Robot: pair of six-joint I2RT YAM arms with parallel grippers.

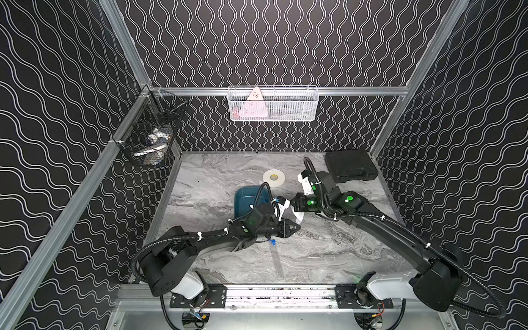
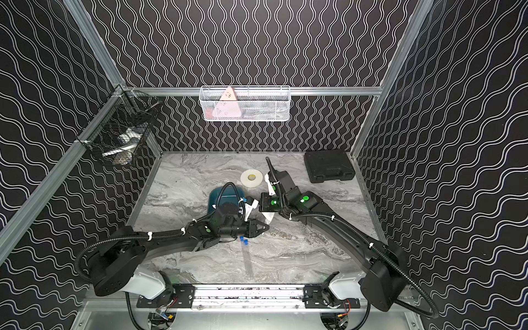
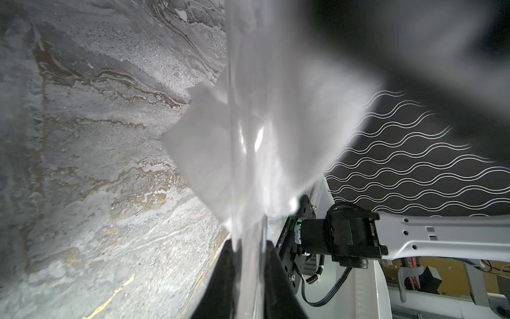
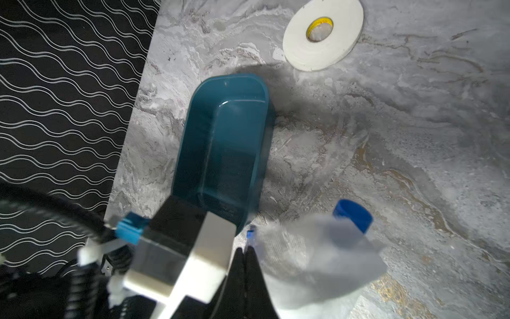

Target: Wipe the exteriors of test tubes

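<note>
A clear test tube (image 3: 247,159) fills the middle of the left wrist view, clamped in my left gripper. A white tissue (image 3: 196,148) hangs around the tube, behind and beside it. My right gripper is shut, with the tissue (image 4: 318,260) at its fingers; how it is gripped is partly hidden. In the right wrist view a blue cap (image 4: 351,211) shows above the tissue. In both top views the two grippers meet near the middle of the table.
A teal bin (image 4: 225,138) lies behind the left gripper, with a white tape roll (image 4: 329,53) beyond it. A black case (image 1: 350,165) sits at the back right. Small blue items (image 1: 273,242) lie on the table below the left gripper.
</note>
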